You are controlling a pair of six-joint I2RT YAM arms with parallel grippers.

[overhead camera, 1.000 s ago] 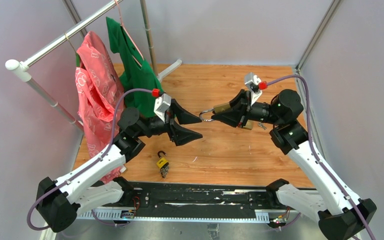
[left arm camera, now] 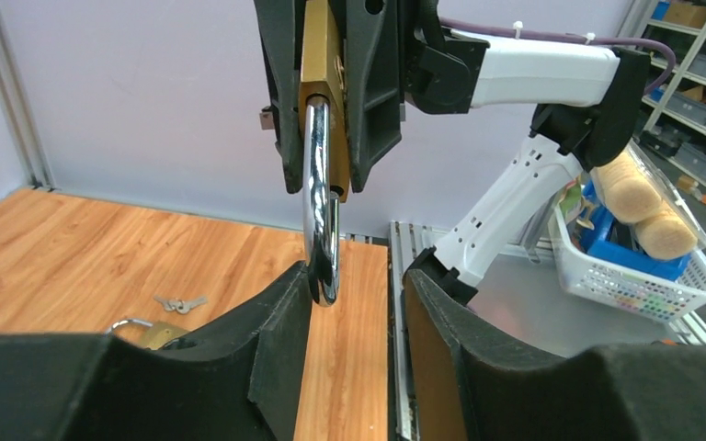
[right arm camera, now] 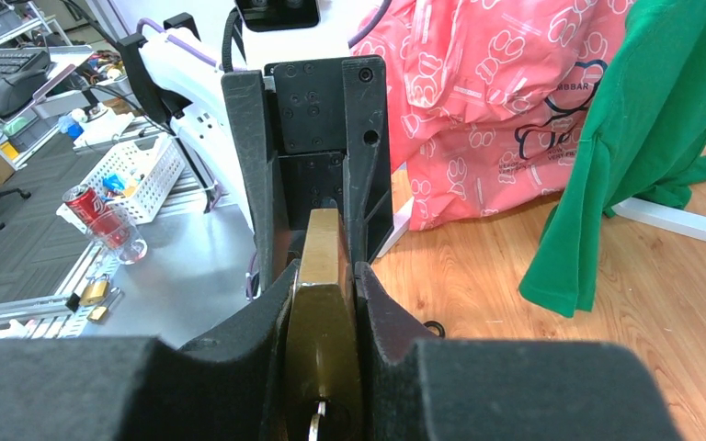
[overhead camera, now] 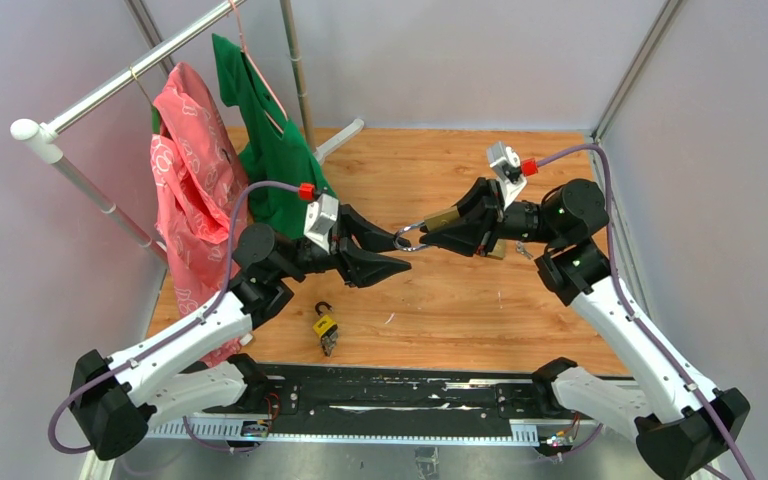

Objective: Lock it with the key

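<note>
A brass padlock (overhead camera: 440, 219) with a chrome shackle (left arm camera: 320, 211) is held by my right gripper, which is shut on its body, the shackle pointing toward the left arm. My left gripper (overhead camera: 388, 253) is part open; in its wrist view the shackle's curved end stands at the gap between its fingertips, and whether they touch it is unclear. Behind, keys (left arm camera: 181, 304) and a second brass padlock (left arm camera: 165, 335) lie on the wooden board, partly hidden.
A yellow padlock (overhead camera: 325, 326) lies on the near part of the board (overhead camera: 440, 310). Pink and green garments (overhead camera: 281, 183) hang from a rail at the left. The middle foreground of the board is mostly clear.
My left gripper has shifted slightly, its fingers drawing a little closer together around the shackle's end. The right gripper with the padlock has moved very slightly.
</note>
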